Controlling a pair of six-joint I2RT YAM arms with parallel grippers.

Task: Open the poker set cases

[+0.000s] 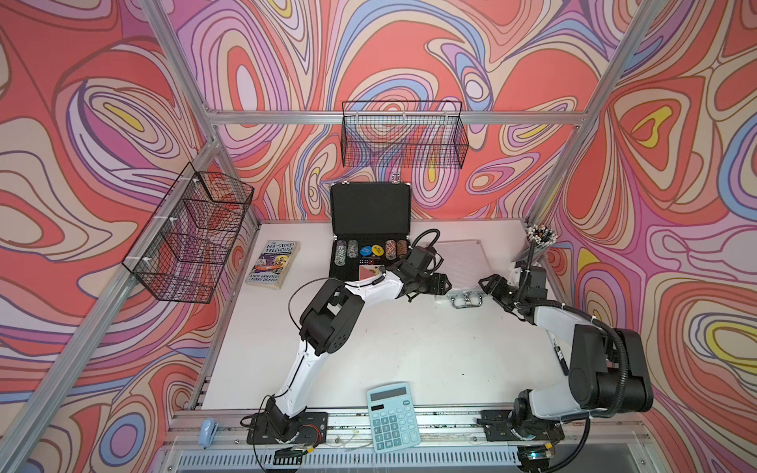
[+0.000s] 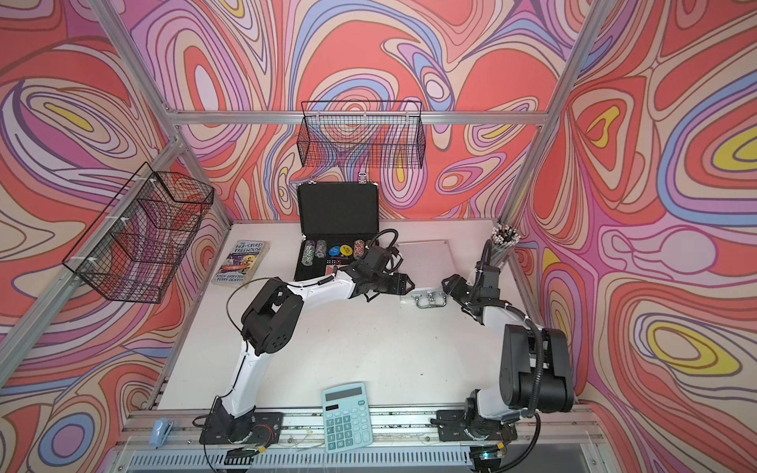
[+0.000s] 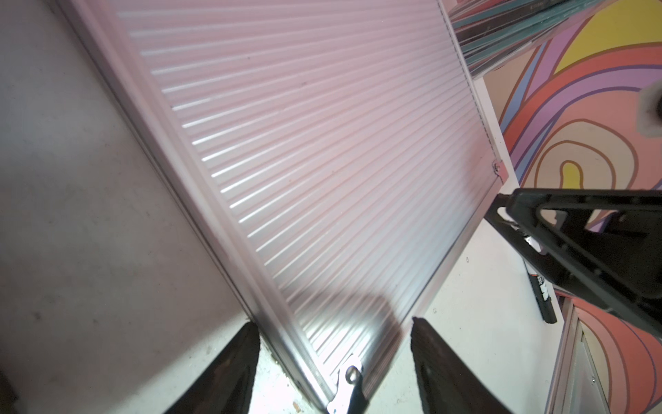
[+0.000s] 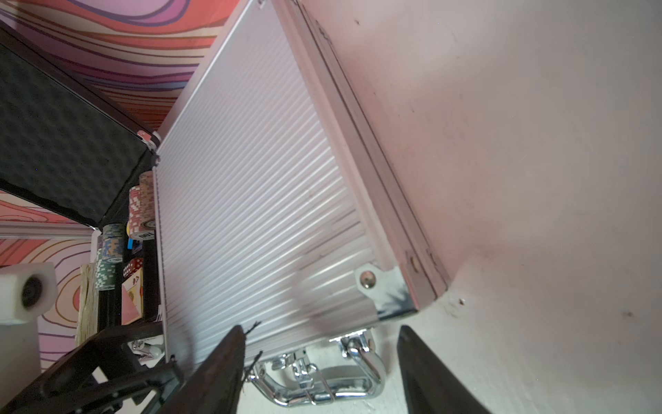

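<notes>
At the back of the table one poker case [image 1: 370, 209] stands with its black lid raised, chips and cards showing inside. Beside it on the right lies a silver ribbed case [image 4: 262, 193], lid down, its metal handle [image 1: 467, 300] facing the front. My left gripper is part open around the front left corner of the silver case, one finger on each side of that corner. Over by the front right corner, my right gripper is also part open; its fingers frame the handle and front edge in the right wrist view. Contact with the case cannot be made out.
A book [image 1: 273, 264] lies at the left, and a calculator [image 1: 392, 417] at the front edge. Right of the silver case stands a holder with several thin sticks [image 1: 541, 235]. Wire baskets [image 1: 404, 142] hang behind and at the left. The table's front middle is clear except for the calculator.
</notes>
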